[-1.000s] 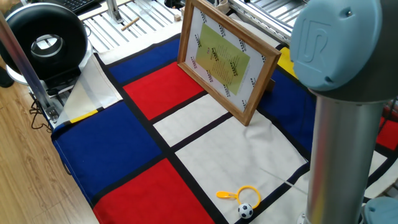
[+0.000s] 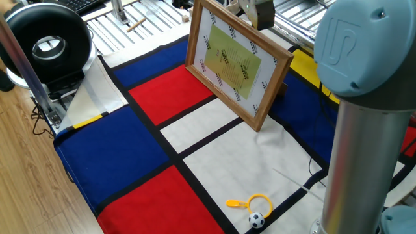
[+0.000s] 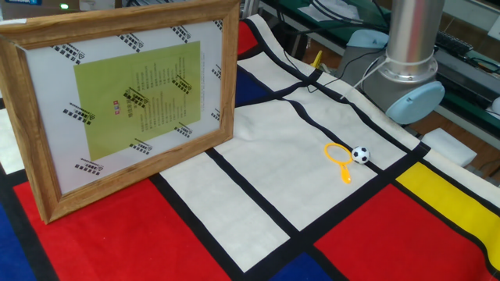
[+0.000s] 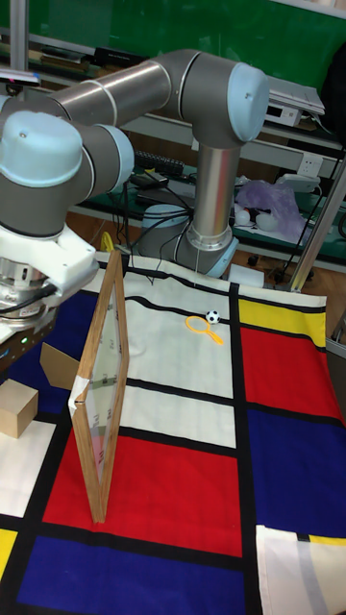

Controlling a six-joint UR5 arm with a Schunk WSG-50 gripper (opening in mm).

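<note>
A wooden picture frame point(image 2: 239, 65) with a yellow-green printed sheet stands upright, leaning slightly, on the patterned cloth; its brown back stand point(image 4: 60, 365) shows from the side. A yellow ring with a handle point(image 3: 347, 173) lies flat on a white patch, close beside a small soccer ball point(image 3: 361, 154). On the back side of the frame sits a pale wooden block point(image 4: 16, 409). My arm's wrist point(image 4: 26, 277) hangs at the left edge, behind the frame. Only part of the gripper's body shows there, and its fingertips are hidden or out of view.
The robot's column point(image 2: 364, 162) rises at the cloth's edge near the ball. A black round device point(image 2: 45, 45) stands at the far corner. Red, blue and white areas in front of the frame are clear. A thin cable point(image 3: 366, 76) reaches over the cloth by the base.
The arm's blue-capped joint has shifted right, and a grey arm part has come lower into view behind the frame's top. Frame, ring and ball have stayed put.
</note>
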